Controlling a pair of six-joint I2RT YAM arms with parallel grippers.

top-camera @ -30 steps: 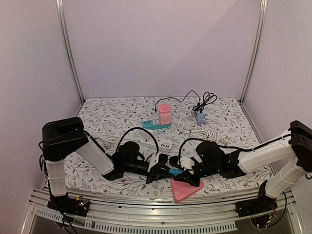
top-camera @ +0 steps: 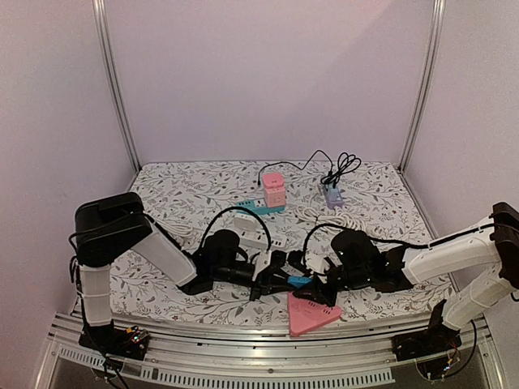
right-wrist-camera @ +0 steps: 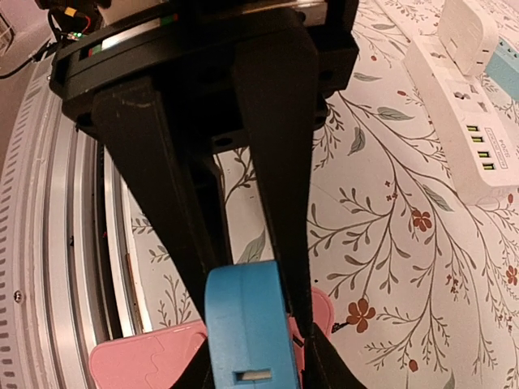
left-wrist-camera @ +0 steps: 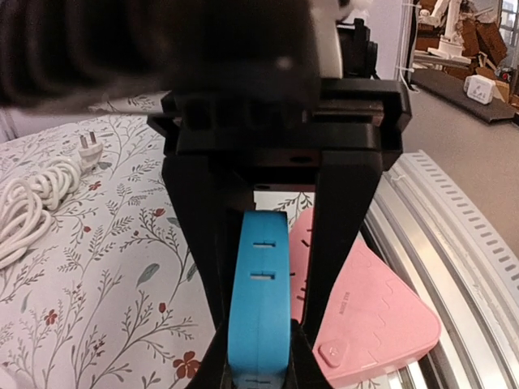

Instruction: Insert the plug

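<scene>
A small blue plug block (top-camera: 299, 280) is held above the table's front part, between the tips of the two arms. In the left wrist view the blue block (left-wrist-camera: 259, 308) shows slots in its face, with my left gripper shut on it. My right gripper is likewise shut on a blue block (right-wrist-camera: 247, 324); the top view shows just one blue patch between the hands. Beneath them lies a pink triangular power strip (top-camera: 315, 318), its socket area partly hidden by the grippers. Any prongs on the block are hidden.
Behind the hands lies a white power strip (top-camera: 272, 241). Farther back a pink cube (top-camera: 274, 190) stands by a teal strip (top-camera: 251, 207), left of a purple strip (top-camera: 332, 196). Coiled white cords (top-camera: 345, 220) lie at right. The front rail (top-camera: 243, 340) borders the table.
Both gripper tips and the blue block have shifted slightly right and a little up in the top view. The pink strip has shifted slightly.
</scene>
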